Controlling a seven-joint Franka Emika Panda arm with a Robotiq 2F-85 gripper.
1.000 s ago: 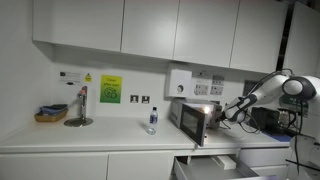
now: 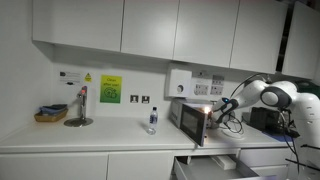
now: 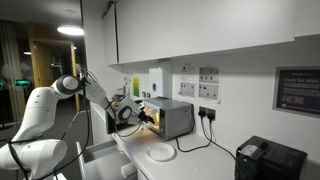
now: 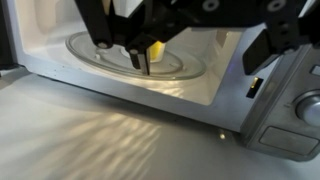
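Observation:
The microwave (image 3: 176, 118) stands on the counter with its door (image 2: 193, 123) swung open and its inside lit. In the wrist view, a glass turntable (image 4: 95, 54) lies on the cavity floor. A small yellow thing (image 4: 155, 51) is on it, partly hidden behind one of my fingers (image 4: 138, 45); what it is cannot be made out. My gripper is open at the front of the cavity, its fingers wide apart and nothing held.
A white plate (image 3: 160, 152) lies on the counter beside the microwave. Below, a drawer (image 2: 215, 168) is pulled out. A bottle (image 2: 153, 121) stands left of the microwave door, and a black appliance (image 3: 268, 160) sits farther along the counter.
The arm has reached farther left in exterior view 1, bringing my gripper closer to the microwave opening. The door, bottle and drawer have stayed in place.

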